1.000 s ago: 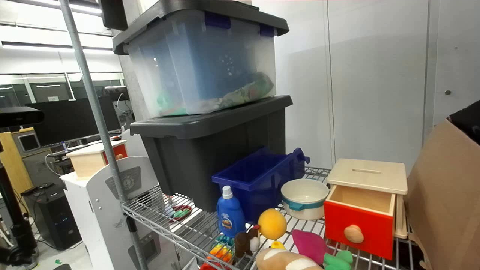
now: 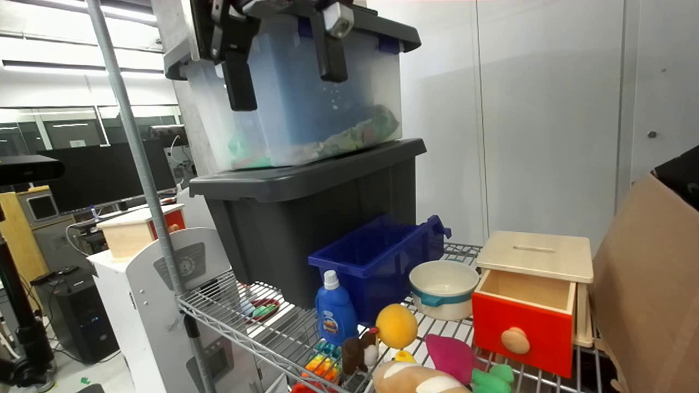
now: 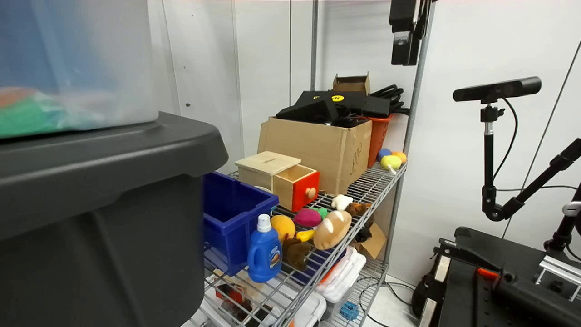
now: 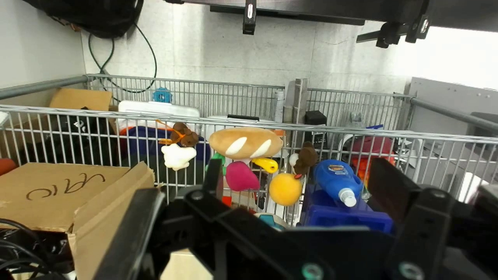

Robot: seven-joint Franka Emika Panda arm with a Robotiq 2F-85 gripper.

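Observation:
High above the shelf hangs my gripper (image 2: 288,89), its two black fingers spread wide with only air between them. In exterior view 2 part of it shows at the top (image 3: 406,48). Below it on the wire shelf lie a bread-shaped plush (image 4: 246,142), a magenta toy (image 4: 241,176), an orange ball (image 2: 396,326), a yellow toy (image 4: 266,164) and a brown plush (image 4: 305,158). A blue detergent bottle (image 2: 335,313) stands upright before an open blue bin (image 3: 234,218). Beside a white pot (image 2: 444,288) sits a wooden box whose red drawer (image 2: 522,333) is pulled out.
Stacked lidded tubs (image 2: 314,216) rise tall at the left of the shelf in exterior view 1. A cardboard box (image 3: 310,150) bounds the other side. White plush (image 4: 178,156) lies near the wire rail (image 4: 252,124). Air above the small toys is clear.
My gripper has come down into exterior view 1 and to the right. Both fingers now show in front of the clear tub; earlier only one black piece showed at the top left. The shelf items are unmoved.

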